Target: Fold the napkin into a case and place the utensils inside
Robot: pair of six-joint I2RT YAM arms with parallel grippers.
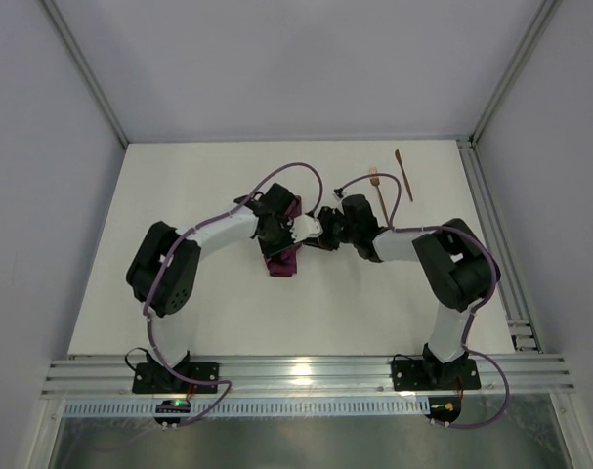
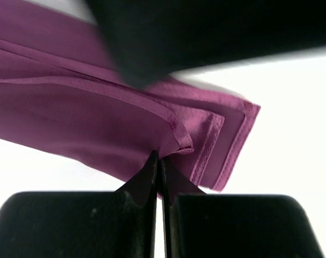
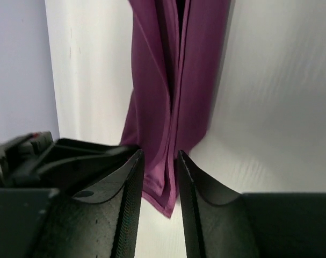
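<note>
The maroon napkin (image 1: 282, 268) lies folded in a long strip at mid-table, with layered hems (image 2: 98, 123) in the left wrist view. My left gripper is shut at a folded hem edge; whether cloth is between its fingers is hard to tell. My right gripper hangs just over the napkin's side, its fingers apart, with the napkin (image 3: 200, 64) visible between and beyond them. In the top view both grippers meet near the napkin and hide much of it.
A wooden fork (image 1: 375, 183) and a wooden utensil (image 1: 405, 178) lie at the back right. The table's left part and front are clear. The left arm's housing intrudes into the right wrist view.
</note>
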